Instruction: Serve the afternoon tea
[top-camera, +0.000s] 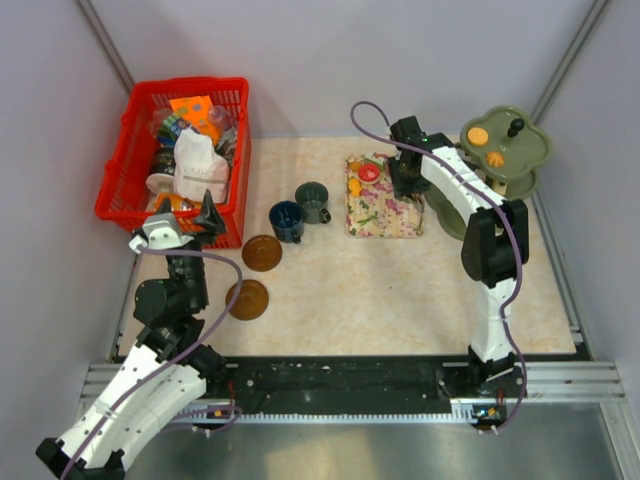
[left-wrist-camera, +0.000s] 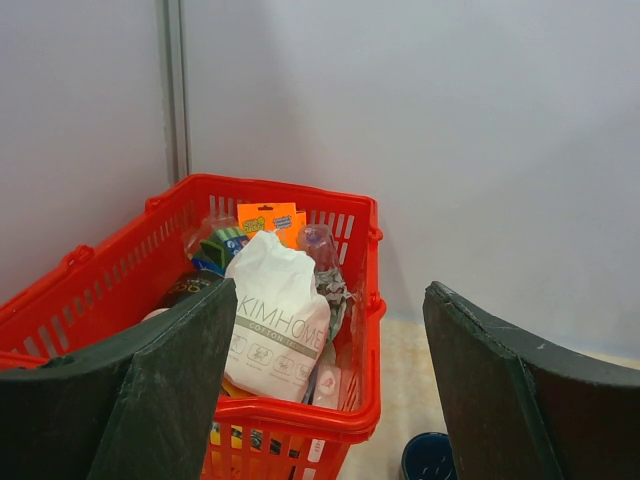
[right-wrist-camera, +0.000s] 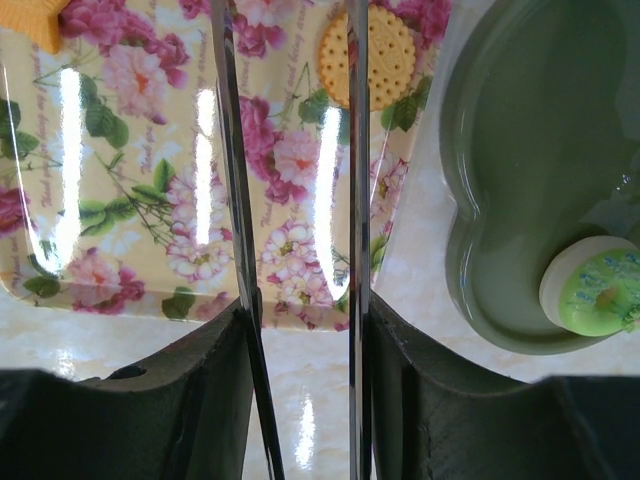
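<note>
My right gripper hangs over the floral tray, holding long metal tongs part open, one arm of them over a round biscuit at the tray's right. An orange snack lies at the tray's upper left. A green tiered stand stands to the right, a green-iced treat on its lower tier. A navy mug and green mug stand left of the tray, near two brown saucers. My left gripper is open and empty beside the red basket.
The red basket at the back left is full of packages and bags. The front middle of the table is clear. Walls border the back and sides.
</note>
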